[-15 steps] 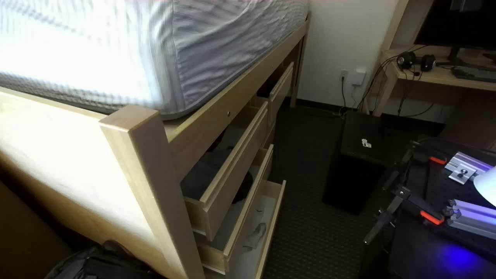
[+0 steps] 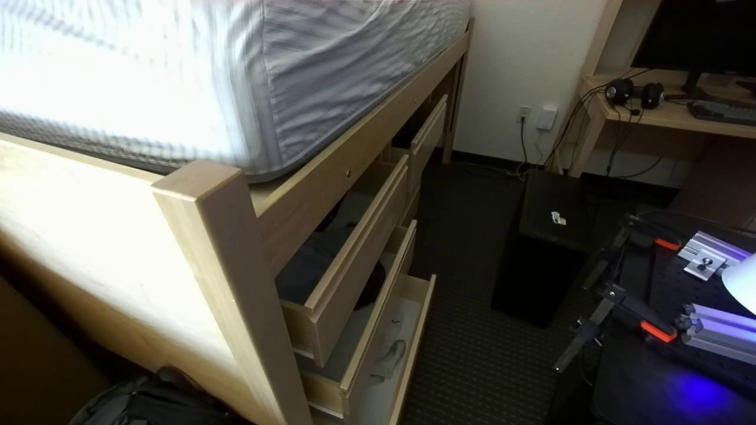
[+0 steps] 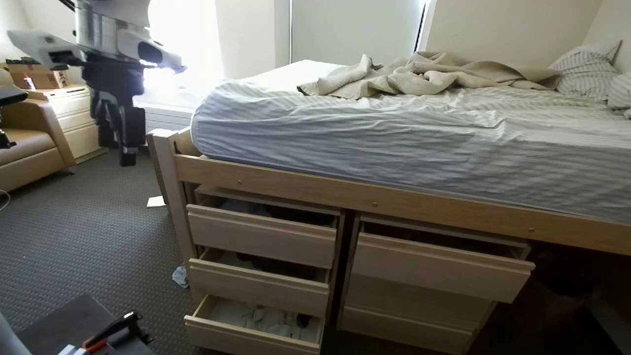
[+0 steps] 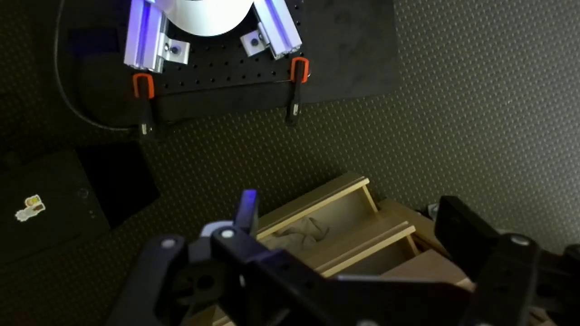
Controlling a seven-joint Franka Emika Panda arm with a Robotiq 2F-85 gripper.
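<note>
My gripper (image 3: 118, 149) hangs fingers down at the left of exterior view 2, above the carpet and left of the bed's corner post. In the wrist view its two black fingers (image 4: 456, 220) are spread wide, with no object held between them. Beyond them, lower down, are pulled-out wooden drawers under the bed. The top left drawer (image 3: 260, 235), the middle one (image 3: 257, 287) and the bottom one (image 3: 248, 338) all stand out from the frame, apart from my gripper. Pale cloth items (image 4: 304, 233) lie in the bottom drawer. A right-hand drawer (image 3: 440, 266) is out too.
A black table (image 4: 348, 54) carries clamps (image 4: 295, 89) and metal rails (image 4: 142, 35). The bed's corner post (image 2: 227, 283) rises beside the drawers. A black box (image 2: 546, 248) stands across the carpet from them. Open carpet (image 3: 77, 230) lies left of the bed.
The drawers and furniture stay put in exterior view 1. Only a pale reflection on the monitor has faded.
</note>
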